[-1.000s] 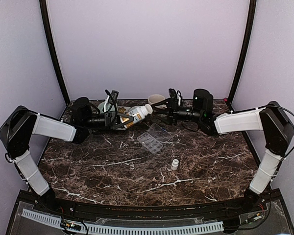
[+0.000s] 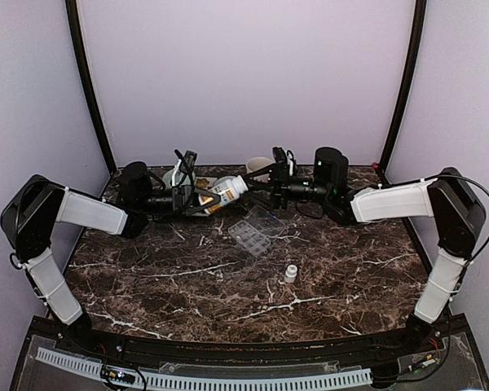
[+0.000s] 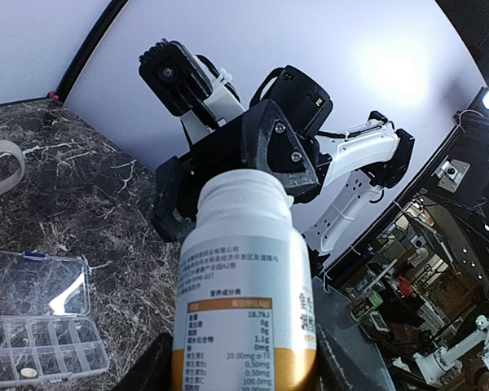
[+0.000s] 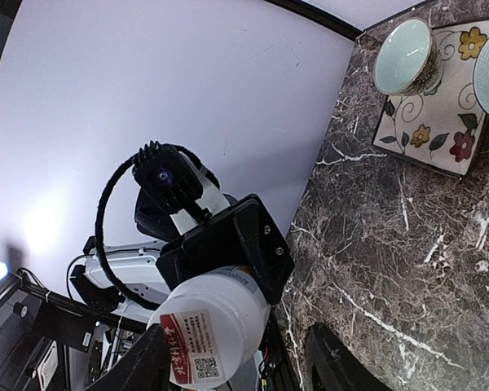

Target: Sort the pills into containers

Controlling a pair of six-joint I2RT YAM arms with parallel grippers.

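My left gripper is shut on a white pill bottle with an orange band, holding it tilted above the table. The bottle's white cap points at my right gripper. In the right wrist view the right gripper's fingers stand apart, with the cap at the gap between them; whether they touch it cannot be made out. Below lies a clear divided pill box, its lid open. One pale pill shows in a compartment.
A small white bottle stands on the front right of the marble table. At the back are a white mug and a flowered tray with a pale green cup. The table's front left is clear.
My right gripper has moved left to the bottle's cap. The left gripper and the bottle have hardly moved.
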